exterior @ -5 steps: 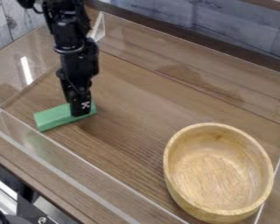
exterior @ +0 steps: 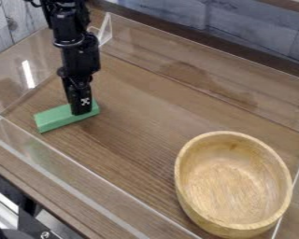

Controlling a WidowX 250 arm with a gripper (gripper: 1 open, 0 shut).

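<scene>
The black gripper (exterior: pixel 81 98) reaches down at the left of the table onto the right end of a flat green block (exterior: pixel 57 119), which lies on the wood near the left edge. The fingertips meet the block's end; whether they grip it is hard to see at this size.
A large round tan bowl (exterior: pixel 232 182) occupies the front right of the wooden table (exterior: pixel 164 84). The middle and back of the table are clear. Table edges run along the back and left.
The block has shifted slightly left.
</scene>
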